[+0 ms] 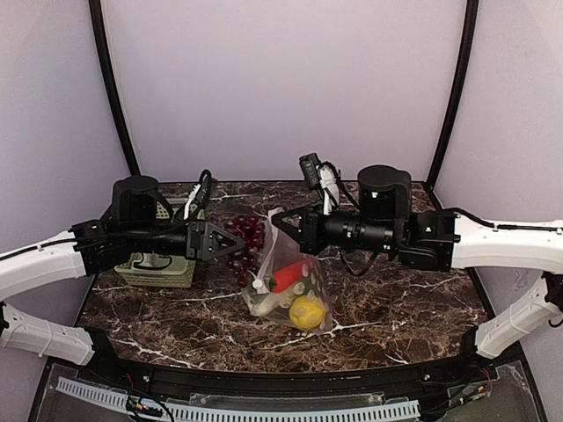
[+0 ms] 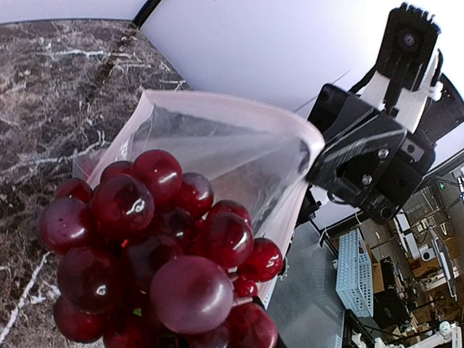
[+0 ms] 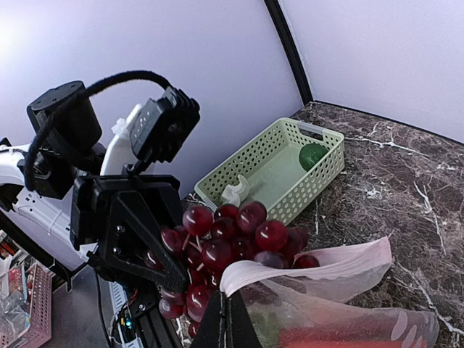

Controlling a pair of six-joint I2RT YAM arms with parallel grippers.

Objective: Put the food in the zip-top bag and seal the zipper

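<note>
A bunch of red grapes hangs from my left gripper, which is shut on it, at the mouth of the clear zip bag. My right gripper is shut on the bag's top edge, holding it up; in the left wrist view the mouth gapes behind the grapes. Inside the bag are a red vegetable, a yellow round fruit and a pale long item.
The green basket stands at the left, holding a green round item and a white piece. Bare marble counter shows at the right and front. Walls enclose the back and sides.
</note>
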